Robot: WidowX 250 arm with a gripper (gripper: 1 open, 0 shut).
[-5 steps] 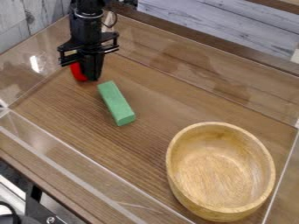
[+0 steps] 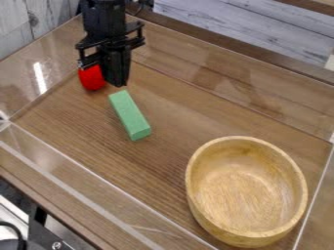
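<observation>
My black gripper [image 2: 109, 62] hangs at the upper left over the table. A red object [image 2: 92, 78] rests on the table just behind and left of it, partly hidden by the gripper. A green block [image 2: 129, 114] lies lengthwise on the table below the gripper, apart from it. The gripper looks narrow, with nothing visible held between its fingers, though the fingertips are small in this view.
A large round wooden bowl [image 2: 247, 189] sits at the lower right. The wooden table [image 2: 209, 88] is clear across the middle and back right. Its left and front edges show at the lower left.
The gripper has risen and shifted slightly right, uncovering more of the red object. The green block and bowl have not moved.
</observation>
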